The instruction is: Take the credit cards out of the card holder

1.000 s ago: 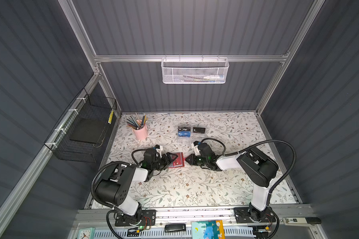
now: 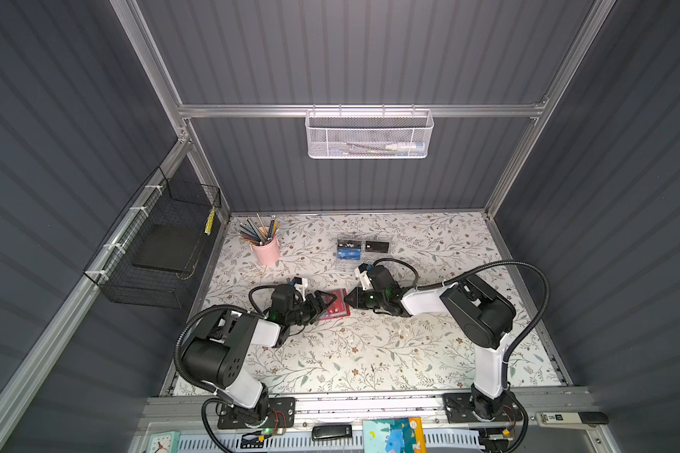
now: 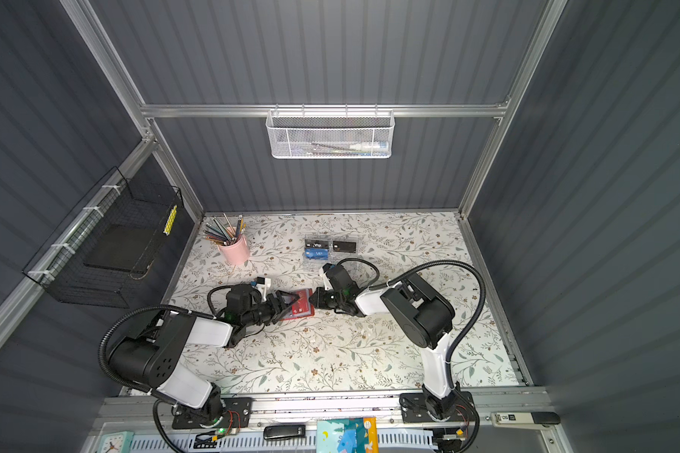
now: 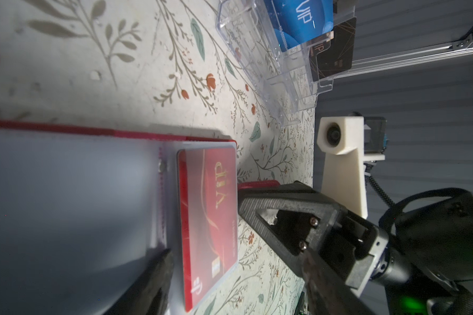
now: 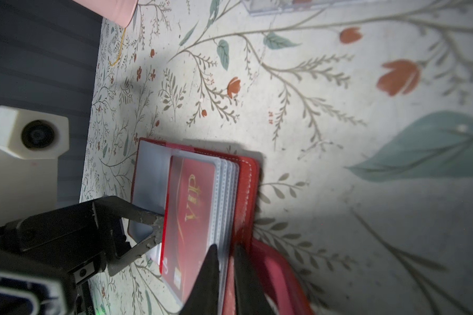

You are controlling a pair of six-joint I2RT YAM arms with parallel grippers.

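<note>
The card holder (image 4: pixel 63 129) lies opened out on the table, its red cover under clear sleeves. A red VIP card (image 4: pixel 210 210) sits flat in the sleeve at its right side. Over the holder, my left gripper (image 2: pixel 329 299) is open, its blurred fingers (image 4: pixel 149 283) apart on either side of the card with nothing held. From the right, my right gripper comes to the holder's right edge, slightly open. Its fingertips stand close over the stacked sleeve edges and red border; whether they touch is unclear. A red flap (image 5: pixel 278 275) sticks out beside that edge.
Behind the arms stands a clear card rack (image 2: pixel 347 264) with a blue card (image 2: pixel 348 253) and black cards (image 2: pixel 377 247). A pink pencil cup (image 2: pixel 266 252) is at the back left. The front of the table (image 2: pixel 377 358) is clear.
My right gripper has moved left, up to the holder's right edge; the gap there has narrowed. The left arm and holder look nearly still.
</note>
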